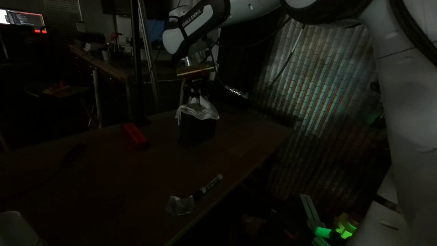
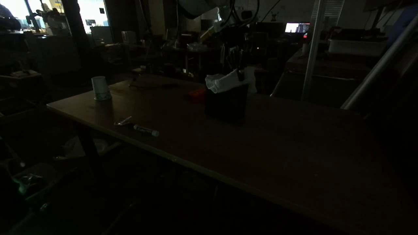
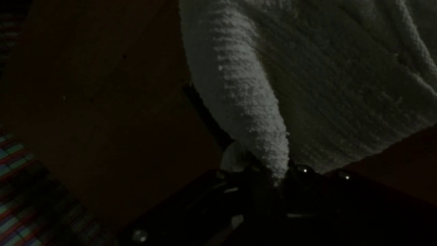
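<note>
A white ribbed cloth [image 1: 199, 110] lies bunched over the top of a dark box [image 1: 197, 132] on the table, some of it hanging past the sides. My gripper [image 1: 199, 97] points down into the cloth from above. In exterior view 2 the cloth [image 2: 223, 82] covers the box's [image 2: 226, 103] top, so its inside is hidden. Up close in the wrist view, a fold of the cloth [image 3: 250, 94] runs down to my gripper and disappears among its dark fingers. Darkness hides how far apart they stand and whether they pinch the fold.
On the table are a red object [image 1: 135, 135], a marker [image 1: 209, 186] beside a crumpled clear wrapper [image 1: 180, 205] near the edge, and an upside-down cup [image 2: 101, 88] at a far corner. The room is very dim.
</note>
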